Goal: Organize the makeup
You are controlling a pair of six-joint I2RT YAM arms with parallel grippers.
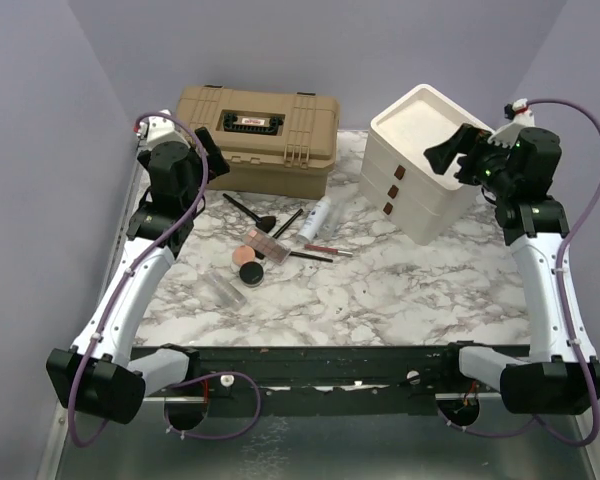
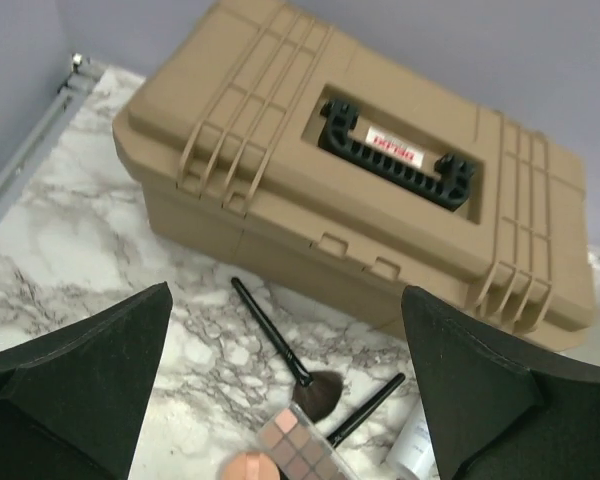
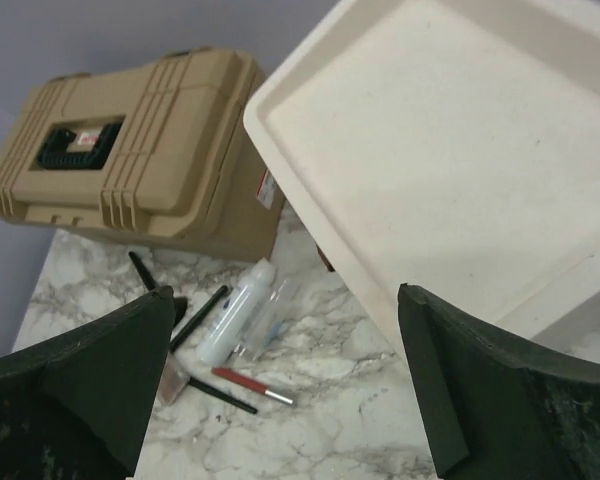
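My left gripper (image 1: 208,150) stands open above the table, just left of the tan toolbox (image 1: 210,125), its fingers empty. Over the right edge of the white drawer unit (image 1: 390,155), my right gripper (image 1: 445,165) is open and empty too. Makeup lies loose at the table's centre-left: an eyeshadow palette (image 1: 267,245), a fan brush (image 2: 318,395), a white bottle (image 1: 314,220), a clear packet (image 3: 270,318), a reddish-brown stick (image 3: 252,383), a peach compact (image 1: 243,256) and a dark round pot (image 1: 251,273). A clear case (image 1: 224,289) rests nearer the front.
The lidded toolbox and the drawer unit, with an open tray top and brown drawer pulls (image 1: 393,191), stand along the back. Bare marble tabletop (image 1: 400,300) stretches across the front and right. The table's front edge borders a dark rail (image 1: 310,370).
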